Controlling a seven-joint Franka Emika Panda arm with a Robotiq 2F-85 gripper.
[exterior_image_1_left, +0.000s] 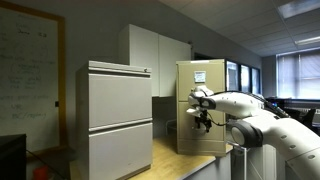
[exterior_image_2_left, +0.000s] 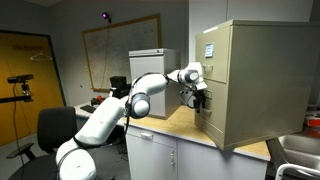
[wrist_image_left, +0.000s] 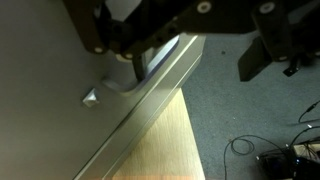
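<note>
A tall tan filing cabinet (exterior_image_1_left: 201, 140) stands on the wooden counter, with a paper label (exterior_image_1_left: 200, 77) on its upper drawer front. My gripper (exterior_image_1_left: 203, 121) is at the middle of the cabinet front. In the wrist view the gripper is open, its dark fingers spread wide apart. One finger (wrist_image_left: 140, 66) is over the recessed handle (wrist_image_left: 125, 78) of a drawer; whether it touches is hard to tell. The other finger (wrist_image_left: 254, 60) is out past the cabinet's edge, above the floor. A small square lock (wrist_image_left: 90, 98) shows beside the handle.
A grey two-drawer cabinet (exterior_image_1_left: 119, 119) stands to the left on the same counter (exterior_image_2_left: 181, 124). Bare wood (wrist_image_left: 172, 140) shows below the tan cabinet's face. Cables (wrist_image_left: 240, 145) lie on the floor. A dark chair (exterior_image_2_left: 46, 122) sits at the far left.
</note>
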